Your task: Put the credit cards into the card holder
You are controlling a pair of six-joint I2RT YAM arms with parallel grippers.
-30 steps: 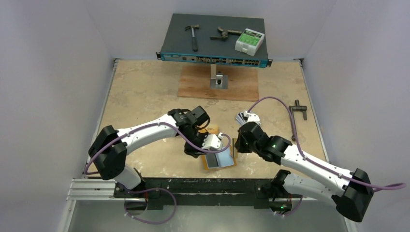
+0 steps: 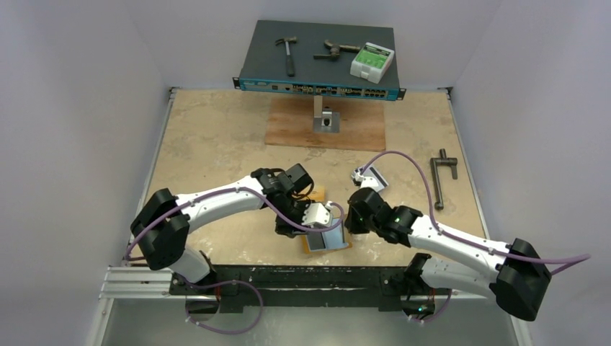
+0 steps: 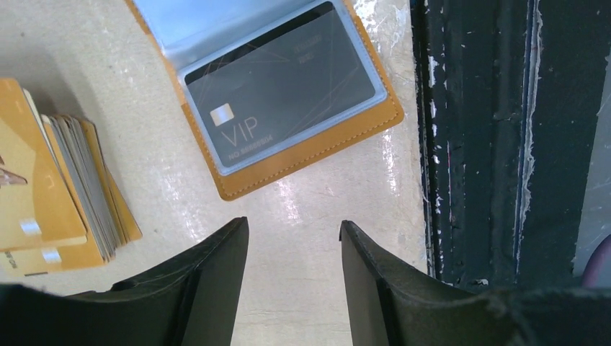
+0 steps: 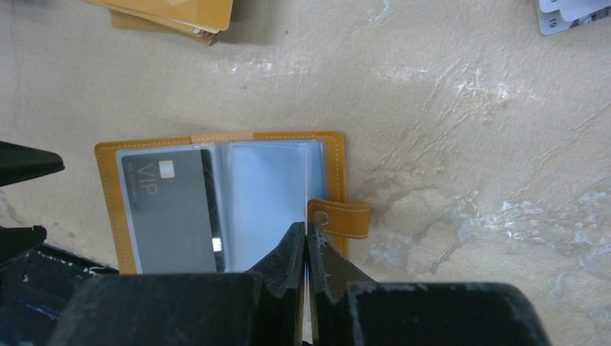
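The tan card holder (image 3: 310, 160) lies open on the table, a grey VIP card (image 4: 164, 216) in one of its clear sleeves. Its blue-white other side (image 4: 263, 191) shows beside that, with a snap strap (image 4: 349, 218) at the edge. Over this side my right gripper is shut on a thin card (image 4: 306, 180), seen edge-on as a fine line between the fingers. Whether the card touches the holder, I cannot tell. My left gripper stands open and empty beside the holder's VIP end. A stack of gold cards (image 3: 43, 180) lies behind the holder.
Pale cards (image 2: 371, 177) lie behind the right gripper. A dark metal tool (image 2: 437, 180) rests at the right edge, and a wooden board (image 2: 288, 122) at the back. Free table extends to the left. Both arms are close together over the holder.
My right gripper has moved slightly left, over the holder, uncovering more of the pale cards. The left gripper has dipped slightly.
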